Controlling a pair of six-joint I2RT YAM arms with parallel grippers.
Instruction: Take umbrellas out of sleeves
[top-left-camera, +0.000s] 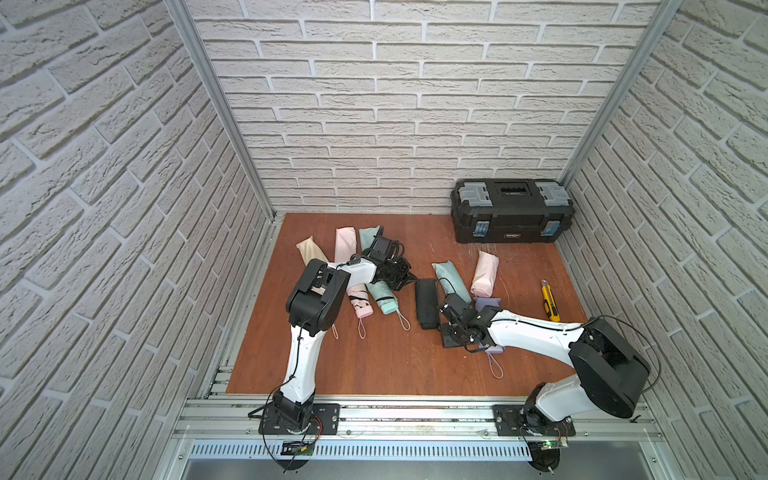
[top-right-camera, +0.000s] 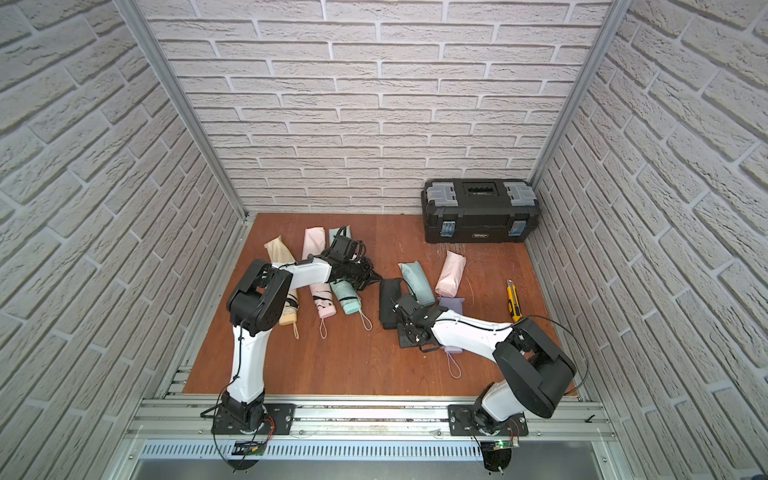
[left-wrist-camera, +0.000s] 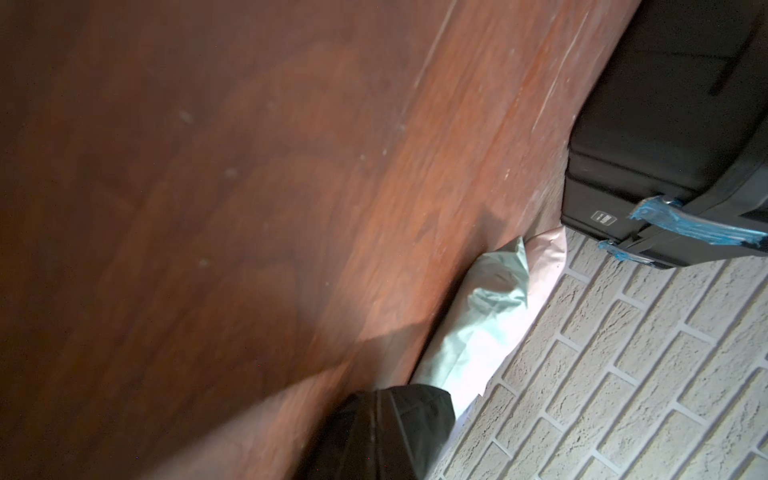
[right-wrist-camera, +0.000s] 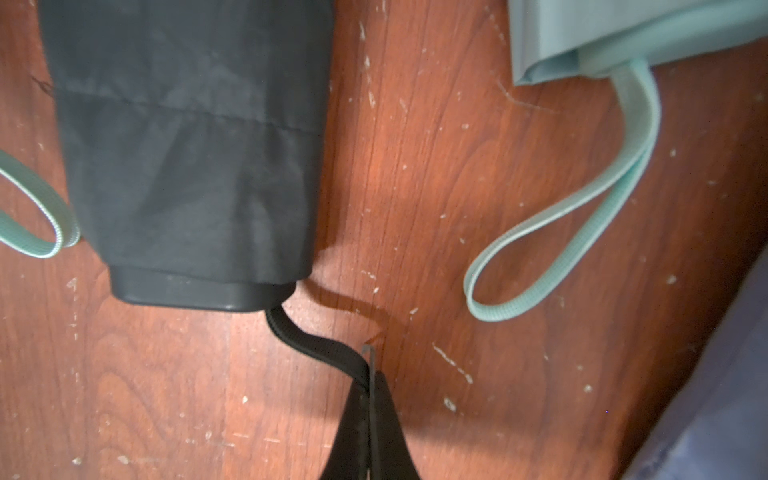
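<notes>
A black sleeved umbrella (top-left-camera: 426, 304) lies mid-table. My left gripper is shut at its top end; the black fabric is visible at the fingertips, though whether any is pinched is unclear. At the lower end of the black umbrella (right-wrist-camera: 192, 136), my right gripper is shut on the black strap (right-wrist-camera: 316, 344). Mint (top-left-camera: 449, 281) and pink (top-left-camera: 485, 274) bundles lie to the right, with a lavender one (right-wrist-camera: 712, 400) partly under the right arm. Cream (top-right-camera: 277, 251), pink (top-right-camera: 314, 240) and mint (top-right-camera: 346, 296) umbrellas lie at left, partly hidden by the left arm.
A black toolbox (top-left-camera: 512, 209) stands at the back right. A yellow box cutter (top-left-camera: 549, 300) lies on the right side. The front middle of the table (top-left-camera: 400, 364) and the back middle are mostly clear.
</notes>
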